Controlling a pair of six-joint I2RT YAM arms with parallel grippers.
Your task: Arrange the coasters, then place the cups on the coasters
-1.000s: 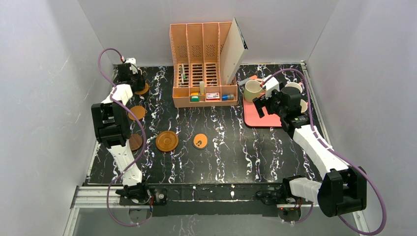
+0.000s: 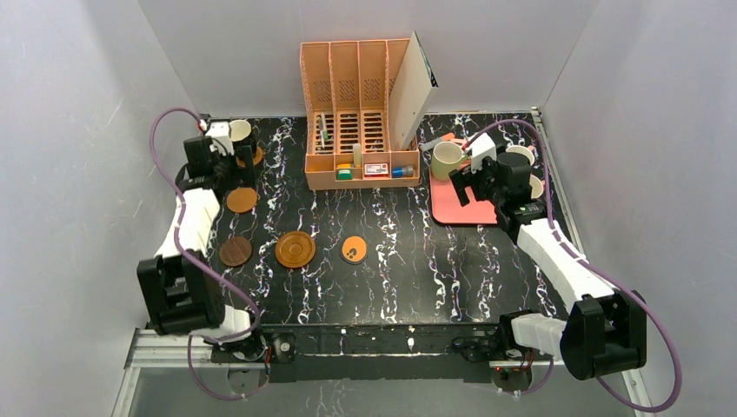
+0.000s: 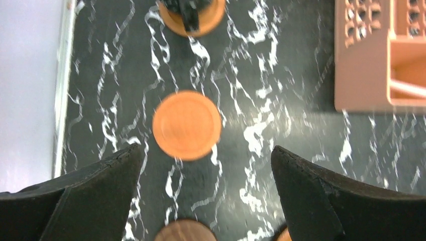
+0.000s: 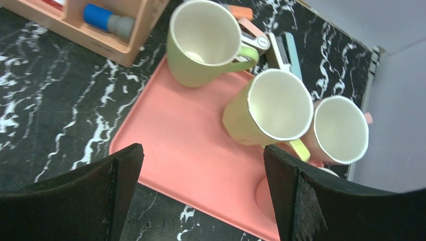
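Note:
At the back left stands a dark cup (image 2: 241, 130) with a pale inside. The left wrist view cuts it off at the top edge, where its dark handle (image 3: 189, 15) overlaps a round orange-brown coaster (image 3: 210, 22). The cup appears upright on that coaster, though its base is mostly hidden. My left gripper is open and empty, apart from the cup and on its near side, over a second bare coaster (image 3: 187, 125). On the right, my right gripper hangs open above a pink tray (image 4: 186, 125), holding nothing.
Pale green cups (image 4: 203, 42) and several others crowd the tray. A peach organizer (image 2: 361, 178) fills the back middle. Nearer lie a dark wooden coaster (image 2: 235, 251), a brown saucer (image 2: 295, 249) and an orange paw-print coaster (image 2: 354, 249). The front middle is free.
My left arm has drawn back from the cup, leftward and toward the front, and the cup's rim has come into view. The right arm stays where it was.

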